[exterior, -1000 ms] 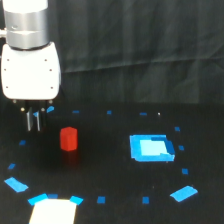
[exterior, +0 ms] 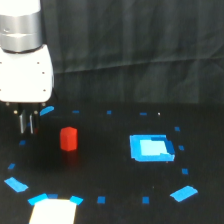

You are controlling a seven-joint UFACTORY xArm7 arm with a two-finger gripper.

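A red block [exterior: 68, 139] sits on the black table, left of the middle of the view. To its left and slightly above it in the view is my gripper [exterior: 27, 122], pointing down below the white hand. Its two thin fingers look parted, with a dark gap and nothing visible between them. The gripper is apart from the block.
Right of centre lies a blue-edged square [exterior: 135, 149] with a pale middle. Blue tape marks [exterior: 184, 193] are scattered over the dark table. A pale object [exterior: 53, 212] shows at the bottom edge. Between block and square the table is clear.
My hand and gripper have shifted a little to the left and slightly downward in the view. The red block and the blue square have not moved.
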